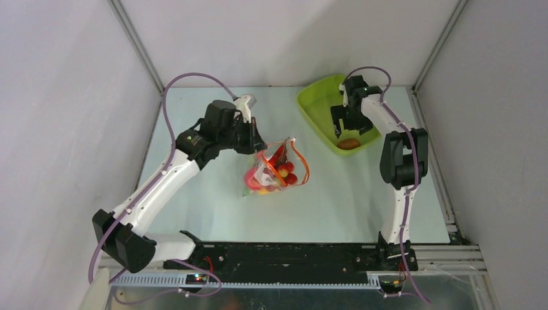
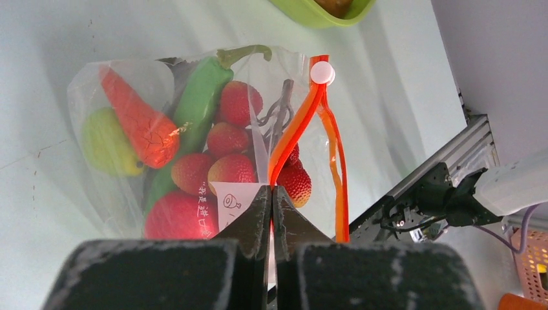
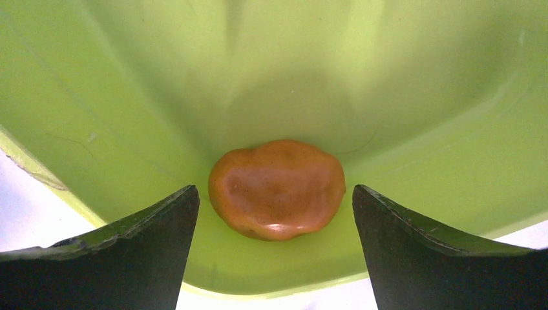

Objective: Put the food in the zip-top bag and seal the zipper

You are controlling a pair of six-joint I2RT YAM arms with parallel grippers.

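Note:
The clear zip top bag (image 1: 276,169), full of strawberries, a green pepper (image 2: 197,97), a red carrot (image 2: 136,113) and other food, lies mid-table with an orange zipper (image 2: 297,126). My left gripper is shut on the bag's edge at the zipper. In the green bin (image 1: 316,113), a brown potato-like item (image 3: 274,177) lies near the wall. My right gripper is open above it, one finger either side of it in the right wrist view, apparently not touching it.
The bin occupies the back right of the table. The front of the table and its left side beside the bag are clear. Walls enclose both sides and the back.

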